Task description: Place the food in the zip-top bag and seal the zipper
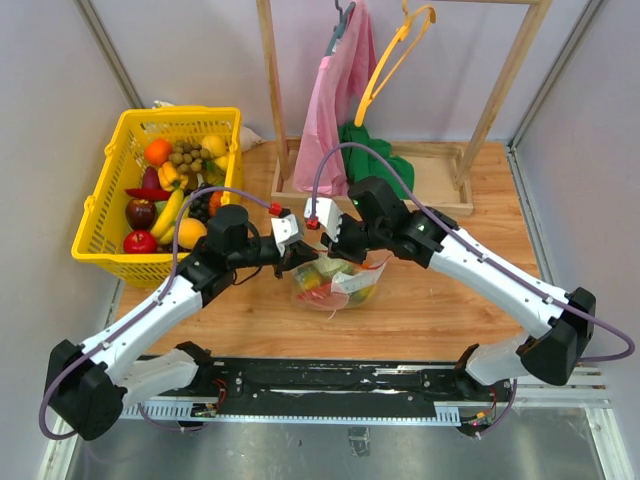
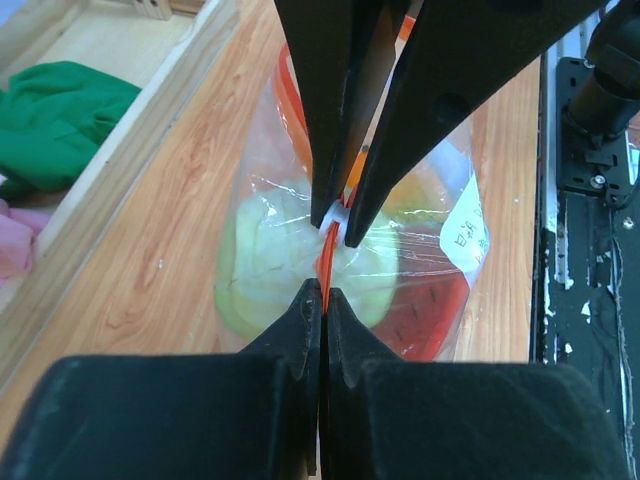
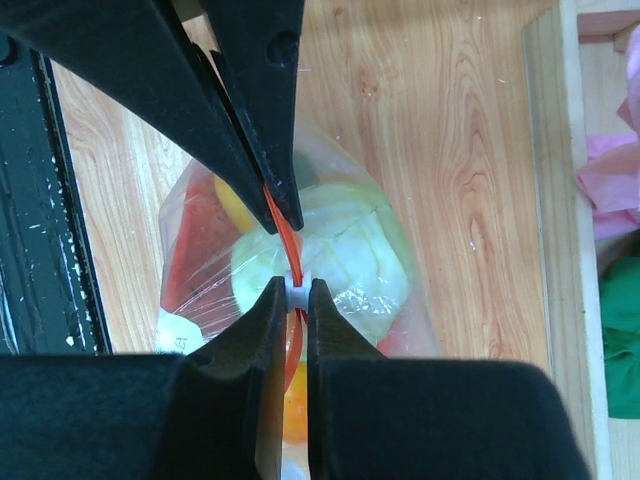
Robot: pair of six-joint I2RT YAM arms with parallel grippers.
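Observation:
The zip top bag (image 1: 335, 285) with food inside, green, yellow and red, lies on the wooden table between my grippers. Its red zipper strip rises toward me in both wrist views. My left gripper is shut at the strip's end, the thin red strip running into its fingertips. My right gripper is shut on the white zipper slider on that red strip, just beside the left fingertips. The bag's clear film shows cabbage-like green food (image 3: 350, 250) beneath.
A yellow basket (image 1: 90, 220) of fruit and vegetables stands at the left. A wooden rack (image 1: 455, 195) with pink and green cloths and a yellow hanger stands behind. The table's right part is clear.

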